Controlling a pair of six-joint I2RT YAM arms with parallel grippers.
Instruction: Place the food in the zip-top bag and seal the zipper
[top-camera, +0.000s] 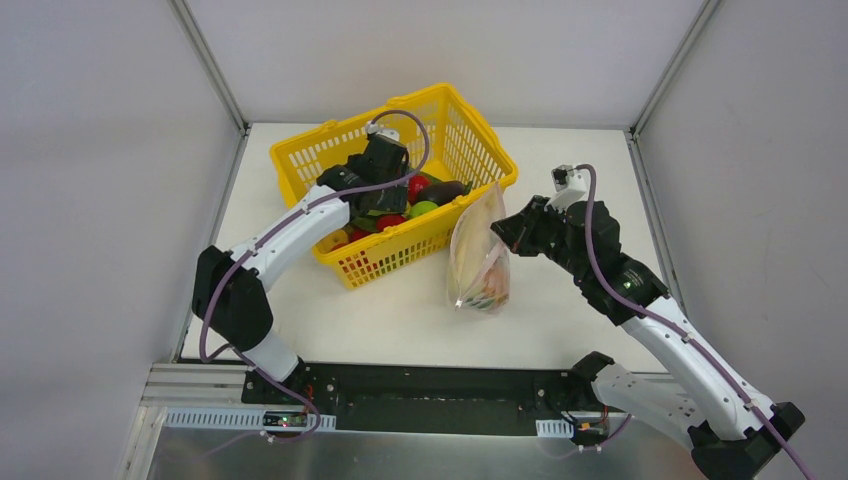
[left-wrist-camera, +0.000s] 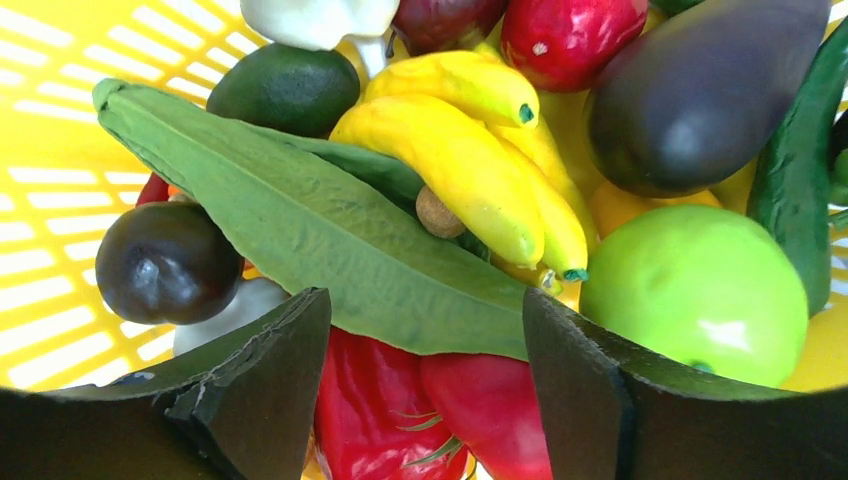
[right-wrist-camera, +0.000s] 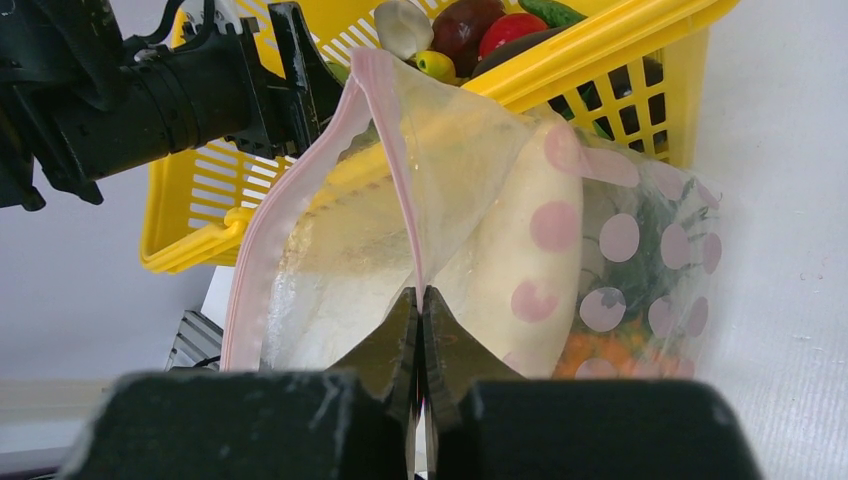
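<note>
A clear zip top bag (right-wrist-camera: 335, 290) with pink dots and a pink zipper edge stands with its mouth gaping. Inside it are a long pale food item (right-wrist-camera: 530, 240) and orange and green pieces (right-wrist-camera: 620, 350). My right gripper is shut on the bag's rim. Over the yellow basket (top-camera: 400, 255), my left gripper is open with nothing held. Below its fingers lie a green leafy husk (left-wrist-camera: 330, 230), a red pepper (left-wrist-camera: 375, 410) and a tomato (left-wrist-camera: 500, 400). Yellow bananas (left-wrist-camera: 460, 160) and a green apple (left-wrist-camera: 695, 290) are close by.
An eggplant (left-wrist-camera: 705, 95), an avocado (left-wrist-camera: 285, 90) and a cucumber (left-wrist-camera: 805, 170) crowd the basket too. Its near wall stands right beside the bag. The white table (top-camera: 400, 330) is clear in front and to the right.
</note>
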